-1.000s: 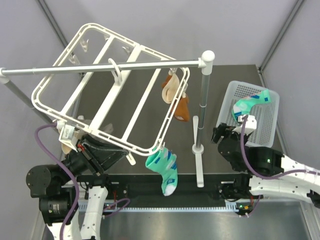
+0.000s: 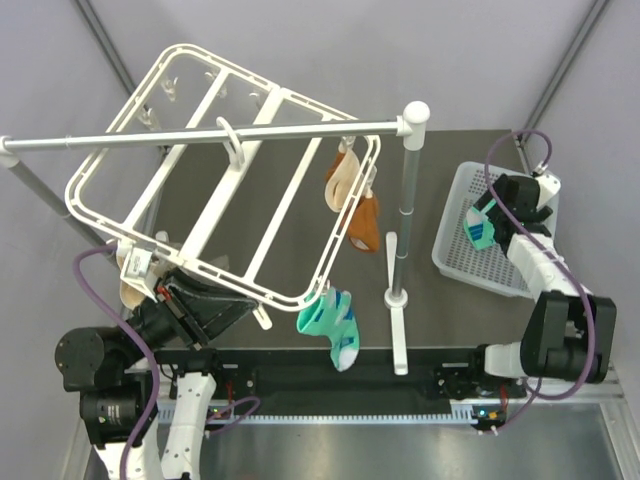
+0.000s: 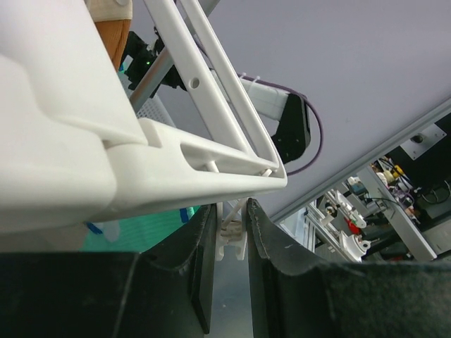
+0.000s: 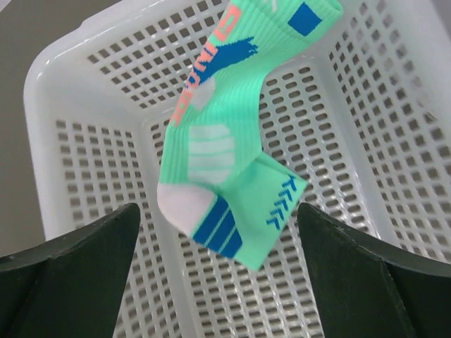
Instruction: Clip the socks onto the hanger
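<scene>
A white hanger rack (image 2: 225, 185) hangs over the table. From its near right corner dangles a teal sock (image 2: 335, 325), its toe down. Another teal sock (image 4: 215, 151) lies in the grey basket (image 2: 446, 245), bent over itself. Above it is my right gripper, fingers spread with a finger on either side of the sock's lower part and nothing gripped. At the rack's near edge, my left gripper is shut on a white clip (image 3: 231, 236) below the hanger frame. Teal cloth shows behind that clip in the left wrist view.
A beige sock (image 2: 342, 180) and a brown sock (image 2: 364, 222) hang from the rack's right side. The metal crossbar (image 2: 300, 131) runs across above the rack, and the upright pole (image 2: 408, 210) stands between the rack and the basket. Empty clips hang at the rack's far left.
My right arm has swung from in front of the basket to over its right side, with the gripper now above the sock. The hanging teal sock sways and turns. My left arm has stayed put.
</scene>
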